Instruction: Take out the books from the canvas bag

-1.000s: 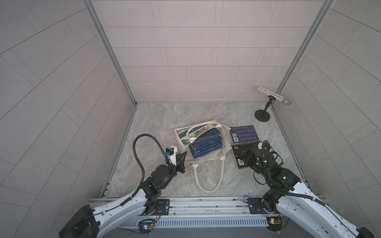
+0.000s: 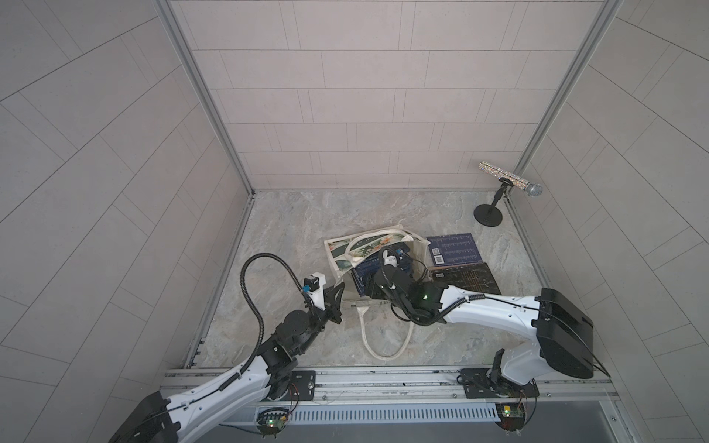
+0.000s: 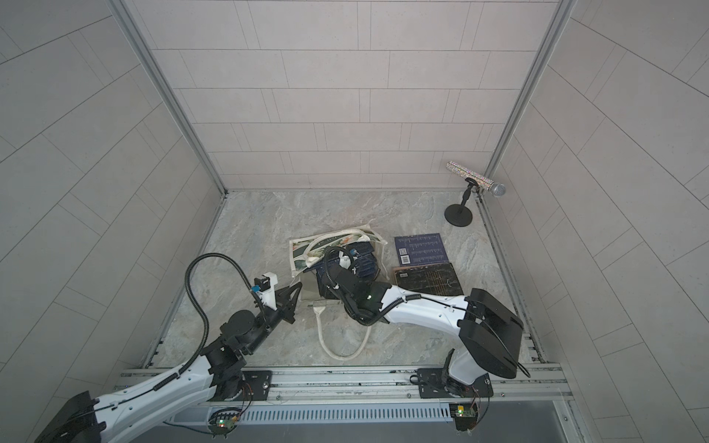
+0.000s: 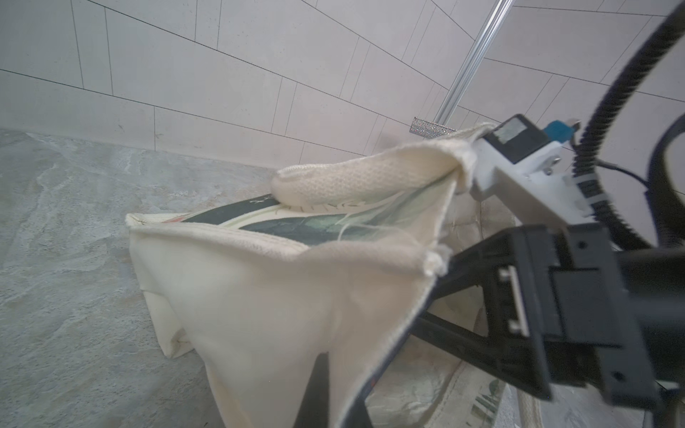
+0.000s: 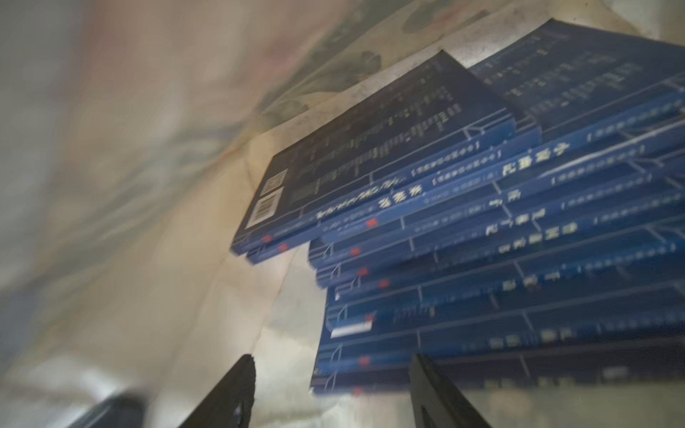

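The canvas bag lies at the middle of the table, its mouth toward me, one handle loop on the table. Inside it, a stack of dark blue books fills much of the right wrist view. My right gripper is inside the bag's opening, fingers apart, in front of the books' spines with nothing between them. My left gripper is at the bag's front left edge; in the left wrist view its fingertips are at the cream fabric, with its edge held between them.
Two books, a purple one and a dark one, lie flat right of the bag. A microphone on a stand is at the back right. The back left of the table is clear.
My right arm has swung from over the books on the right leftward into the bag, now covering much of the stack from above. The left arm has moved only slightly.
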